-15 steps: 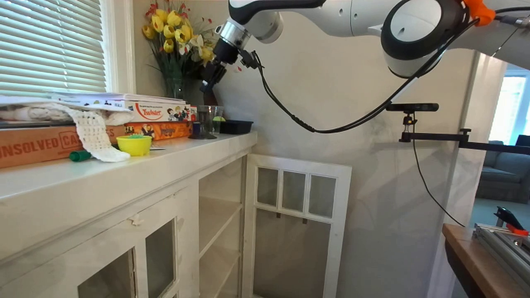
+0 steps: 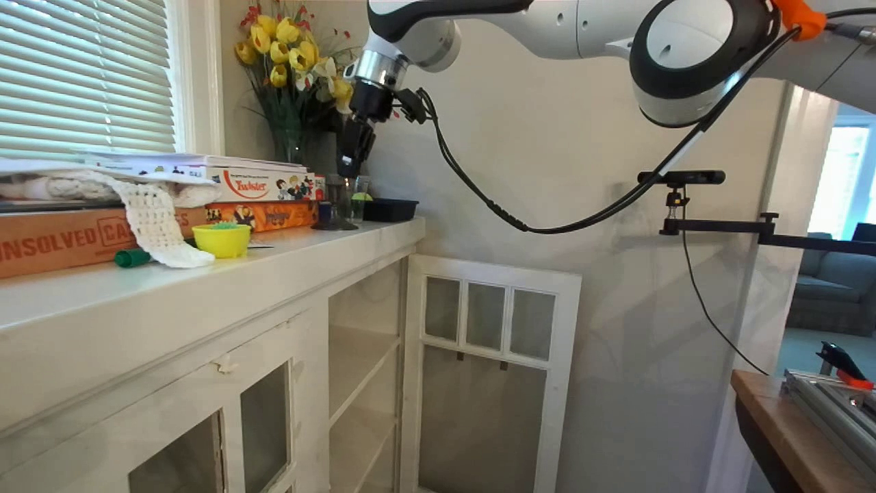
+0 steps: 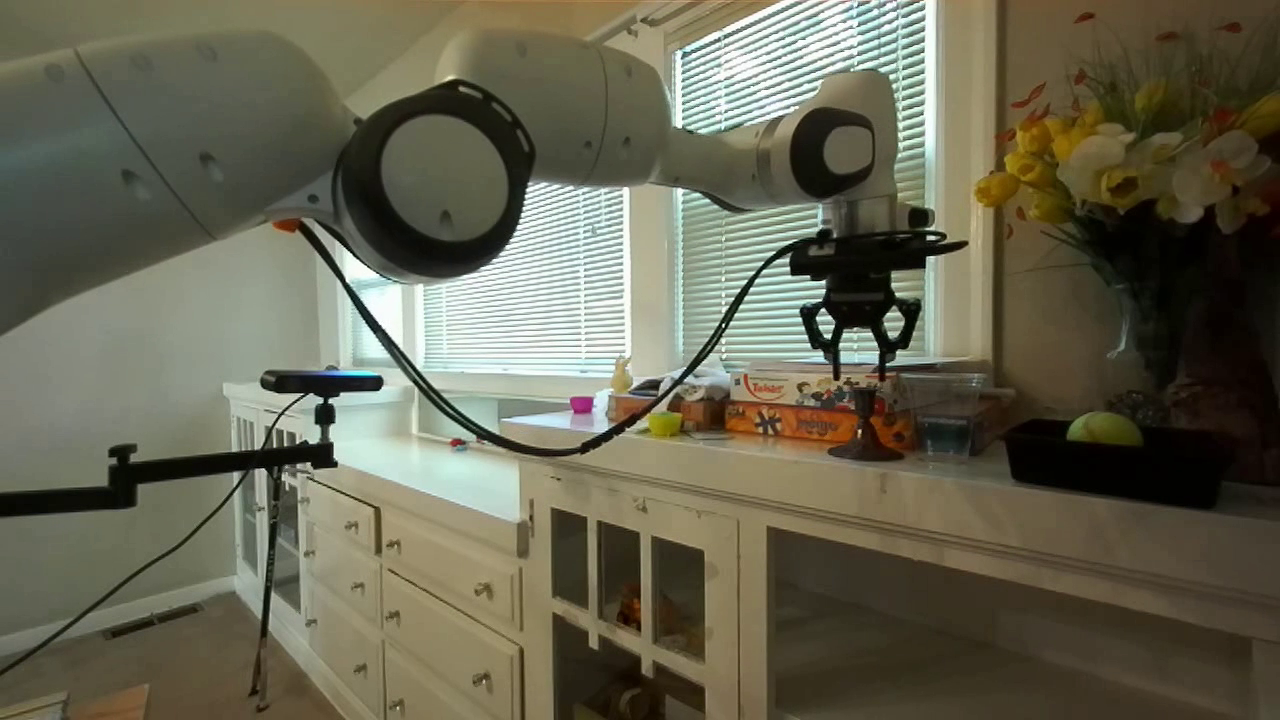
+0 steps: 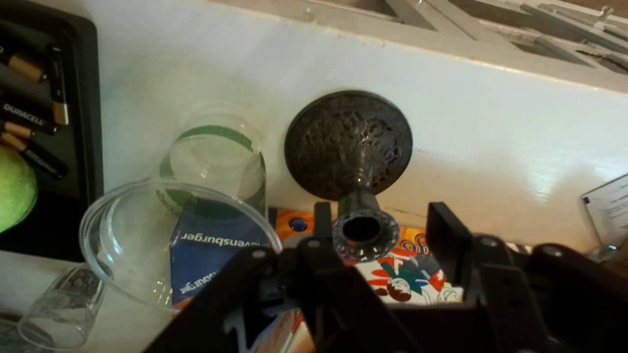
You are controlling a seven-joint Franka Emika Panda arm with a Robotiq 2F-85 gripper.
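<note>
A dark metal candle holder [image 4: 348, 144] with a round patterned base stands upright on the white cabinet top [image 3: 768, 462]. Its hollow top lies in the space between my fingers in the wrist view. From the second exterior view, my gripper [image 3: 858, 374] points straight down, fingers apart, with its tips at about the height of the candle holder's [image 3: 864, 432] upper end. I cannot tell whether either finger touches it. In the first exterior view the gripper [image 2: 349, 174] partly overlaps the holder and clear cups behind it.
A clear plastic cup [image 4: 176, 235] stands close beside the candle holder. A black tray [image 3: 1104, 462] holds batteries and a green ball [image 3: 1104, 430]. Game boxes [image 2: 254, 182] are stacked behind, near a flower vase [image 2: 287, 140]. A yellow bowl [image 2: 222, 239] sits farther along.
My gripper has come down and swung from a slant to nearly vertical, bringing its fingertips to the top of the candle holder. The objects on the cabinet have not moved.
</note>
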